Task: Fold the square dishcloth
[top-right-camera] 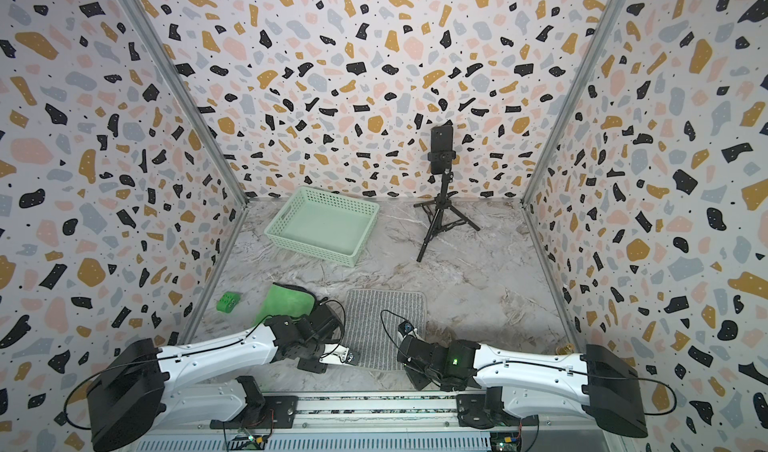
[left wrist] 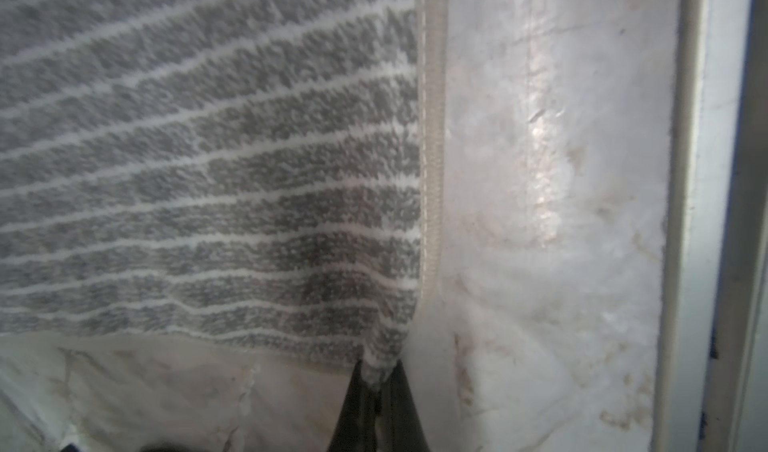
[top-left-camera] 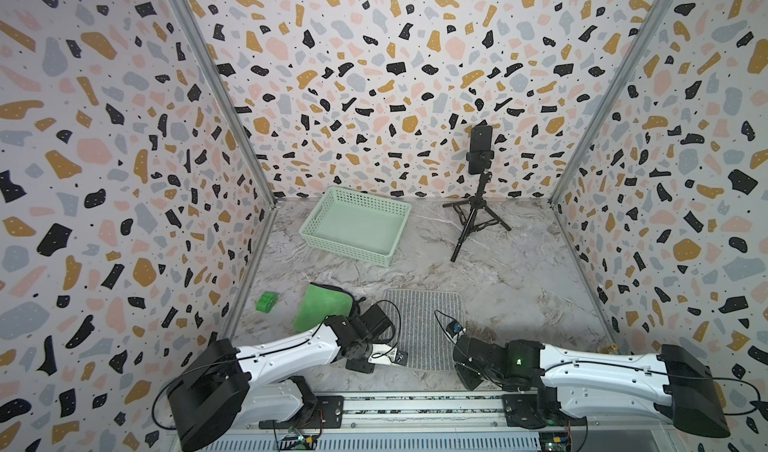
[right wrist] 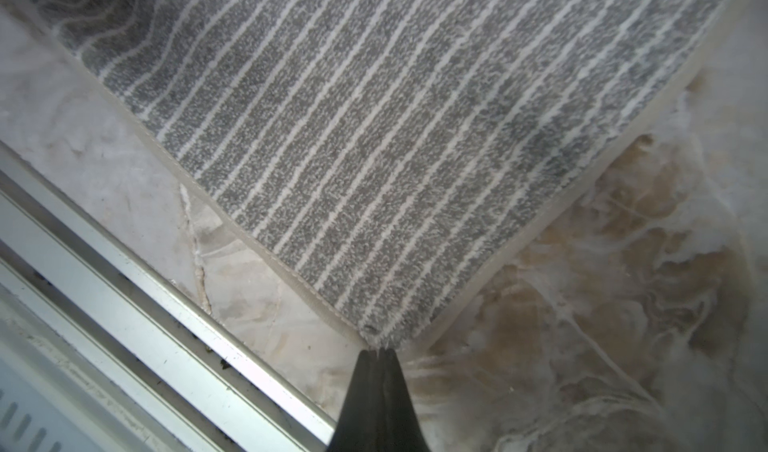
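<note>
The grey striped dishcloth (top-left-camera: 420,324) (top-right-camera: 384,316) lies open and flat on the marble table near the front edge. In the left wrist view, my left gripper is shut on its corner, which is pinched and creased between the fingertips. In the right wrist view, my right gripper is shut with its tips at the cloth's other near corner; nothing clearly shows between the fingers, and the corner looks flat.
A green cloth (top-left-camera: 320,304) with a dark edge lies left of the dishcloth, beside a small green item (top-left-camera: 266,301). A mint basket (top-left-camera: 356,224) stands at the back left, a black tripod (top-left-camera: 480,180) at the back right. The table's middle right is clear.
</note>
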